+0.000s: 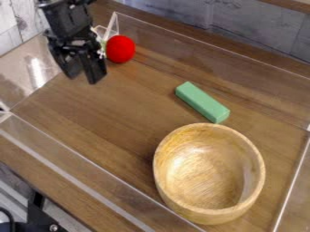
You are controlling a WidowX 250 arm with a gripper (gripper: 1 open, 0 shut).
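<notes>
A black gripper [82,68] hangs over the upper left of the wooden table, just left of a red ball [120,48]. Whether it is open or shut is hard to tell. A green block [202,102] lies right of centre, and a wooden bowl [208,170] stands at the bottom right.
The middle and lower left of the table [109,136] are clear. Clear panels edge the table at the left and right, and cables lie outside the bottom left corner.
</notes>
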